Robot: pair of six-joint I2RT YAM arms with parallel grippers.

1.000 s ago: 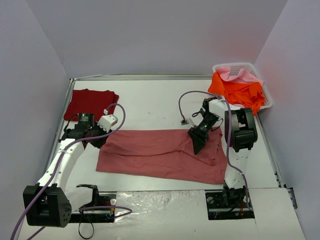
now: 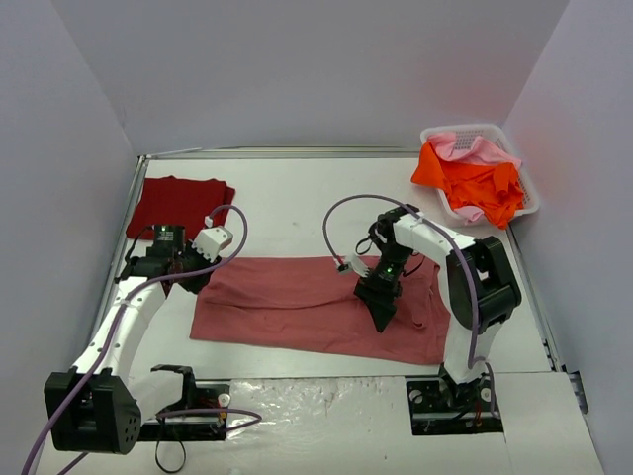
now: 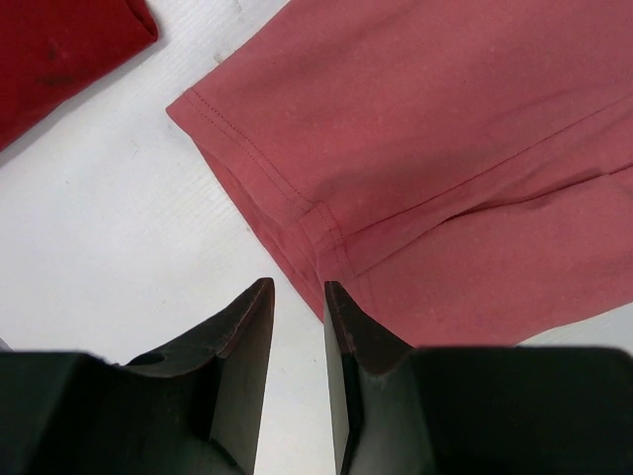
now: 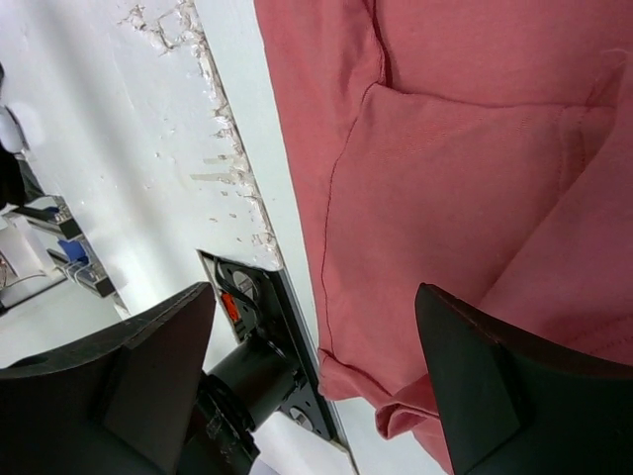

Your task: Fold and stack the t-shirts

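A dusty red t-shirt [image 2: 297, 322] lies spread lengthwise across the table, its upper part folded over the lower along a long seam. In the left wrist view its stitched hem corner [image 3: 227, 134] lies ahead of my left gripper, whose fingers stand a little apart with nothing between them. Over the shirt's right part hangs my right gripper [image 2: 381, 322], open and empty; in the right wrist view the cloth [image 4: 425, 188] lies beneath it with a curled edge near one finger. A folded dark red shirt [image 2: 178, 205] rests at the back left.
A white basket [image 2: 531, 198] at the back right holds orange [image 2: 475, 183] and pink cloths. Bare white table [image 2: 307, 203] lies behind the spread shirt, with a narrow strip in front of it.
My right gripper has moved leftward and toward the front over the shirt. The left arm and the shirt look unchanged in the top view.
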